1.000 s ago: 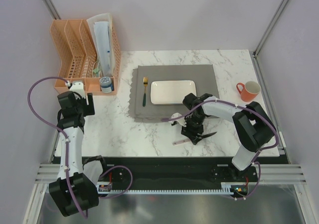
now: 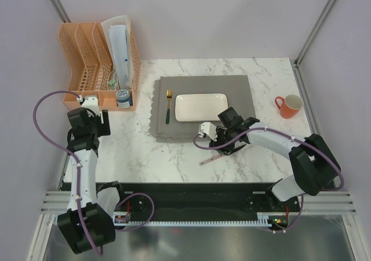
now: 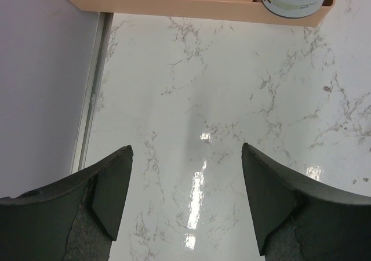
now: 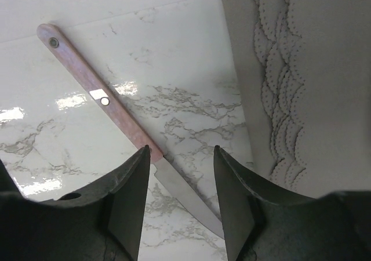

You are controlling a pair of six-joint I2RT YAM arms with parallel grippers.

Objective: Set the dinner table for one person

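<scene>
A knife with a pinkish handle [image 4: 93,87] lies on the marble table below the placemat, slanted, its blade [image 4: 185,194] passing beneath my right gripper. That gripper is open, with fingers [image 4: 136,180] apart and above the knife. On the grey placemat [image 2: 191,134] sits a white rectangular plate [image 2: 201,107], and a fork [image 2: 168,106] with a dark green handle stands to its left. An orange mug [image 2: 289,106] is at the far right. My left gripper hangs open over bare table at the left, nothing between its fingers.
A peach-coloured rack [image 2: 87,61] with compartments stands at the back left, holding a blue-and-white can [image 2: 123,98] and a pale upright packet [image 2: 120,52]. Table is clear between the rack and the placemat, and around the mug.
My right arm has shifted up and rightward in the top view. The knife has turned slightly, its blade end shifting toward the placemat. Left arm, plate, fork and mug look unmoved.
</scene>
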